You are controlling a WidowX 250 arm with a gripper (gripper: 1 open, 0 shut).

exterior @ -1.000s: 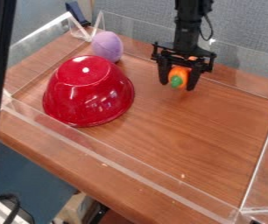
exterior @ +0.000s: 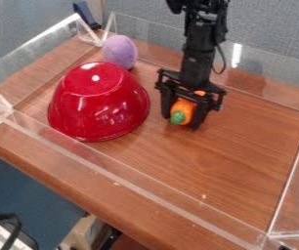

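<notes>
My black gripper is low over the wooden table, its fingers around an orange carrot-like toy with a green tip facing the camera. Whether the fingers press on the toy is hard to make out. To the left a red upturned bowl rests on the table, and behind it sits a purple round object.
Clear plastic walls edge the wooden work surface. The front and right of the surface are clear. A grey padded panel stands behind.
The gripper and the orange toy have moved toward the camera and slightly left, closer to the red bowl. The bowl and purple object have stayed put.
</notes>
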